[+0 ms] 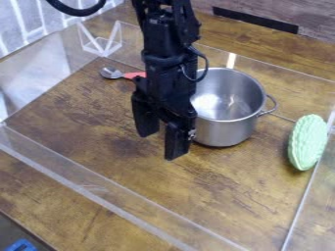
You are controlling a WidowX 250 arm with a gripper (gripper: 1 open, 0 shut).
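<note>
My black gripper (163, 135) is open, hanging low over the wooden table (92, 176) at the centre, just in front and left of a steel pot (230, 110) with a side handle. Whether it touches the pot cannot be told; nothing shows between its fingers.
A red-handled metal utensil (116, 74) lies at the back left, partly behind the arm. A pale green oval object (308, 143) lies at the right. Clear plastic edges run along the sides. The front and left of the table are otherwise clear.
</note>
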